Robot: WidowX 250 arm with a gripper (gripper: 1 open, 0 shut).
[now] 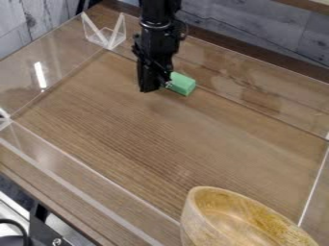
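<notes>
My black arm reaches down from the top of the camera view, with the gripper (150,79) low over the wooden surface (141,154) at the upper middle. A green block (182,85) lies just right of the gripper, partly behind it. Whether the fingers are open or shut, or touch the block, is too small and dark to tell.
A cream-yellow bowl (238,221) sits at the bottom right. Clear brackets stand at the top left and left edge. A grey wall runs along the back. The middle and right of the surface are otherwise clear.
</notes>
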